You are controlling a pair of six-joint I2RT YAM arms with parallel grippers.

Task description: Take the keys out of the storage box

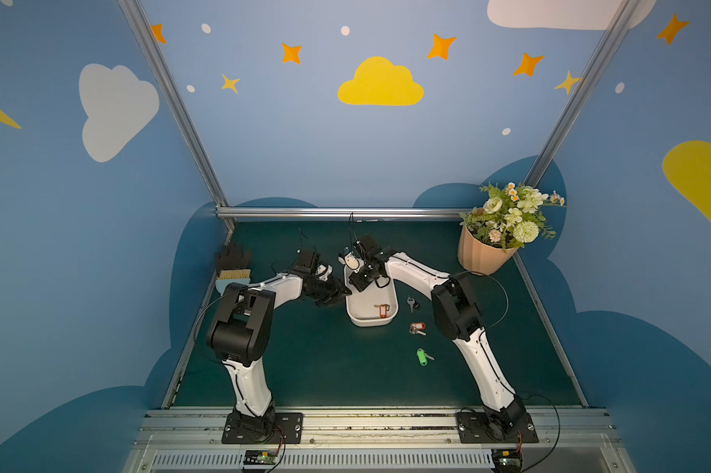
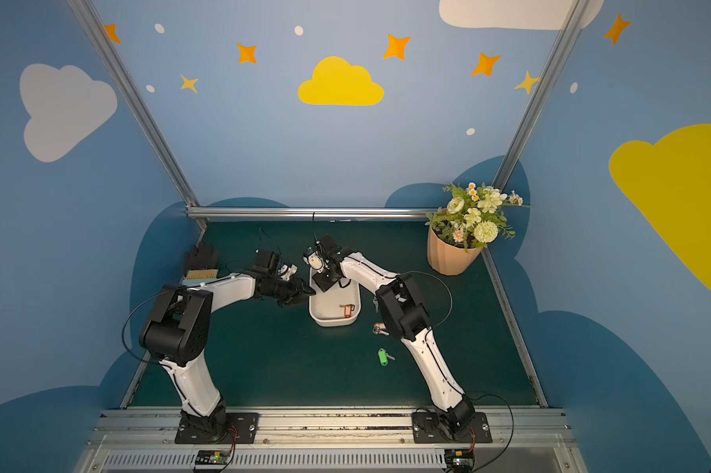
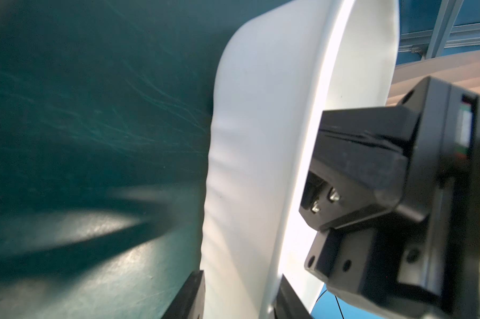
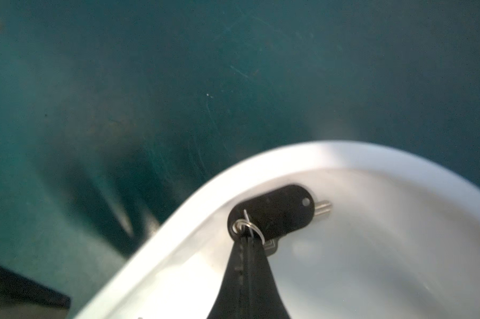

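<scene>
The white storage box (image 1: 371,322) stands mid-table. In the right wrist view, a black key tag (image 4: 282,210) with a key and ring lies inside at the box's rounded end. My right gripper is shut with its fingers pressed together; the tips overlap the ring end of the tag, with the thin metal ring pinched between them. A red-tagged key (image 1: 383,310) lies at the box's near end. My left gripper stands open astride the box's side wall, one finger outside and one on the inner side.
On the mat right of the box lie a dark-tagged key (image 1: 412,303), a red-tagged key (image 1: 417,326) and a green-tagged key (image 1: 422,357). A flower pot (image 1: 483,254) stands at the back right, a brush (image 1: 234,276) at the left. Free mat lies in front.
</scene>
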